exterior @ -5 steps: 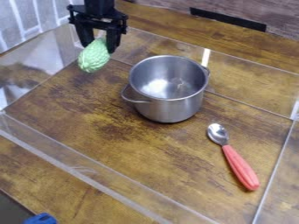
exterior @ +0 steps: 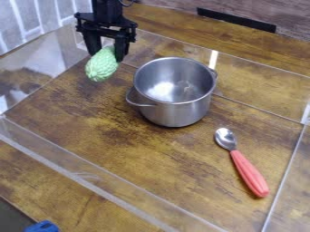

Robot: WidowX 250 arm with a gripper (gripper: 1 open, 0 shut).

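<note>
My black gripper (exterior: 107, 45) is at the upper left, shut on a pale green, oblong object (exterior: 101, 66) that hangs below its fingers. Right of it stands a steel pot (exterior: 176, 107) with its mouth upward and a handle at the near left side. A spoon with a red handle (exterior: 247, 173) lies on the wooden surface at the lower right.
The wooden tabletop (exterior: 121, 159) is clear in front of the pot and at the back right. Transparent edges run along the left and front. A small blue object (exterior: 42, 227) is at the bottom left corner.
The gripper and the green object are now slightly lower in the view than about a second ago. The pot and spoon have not moved.
</note>
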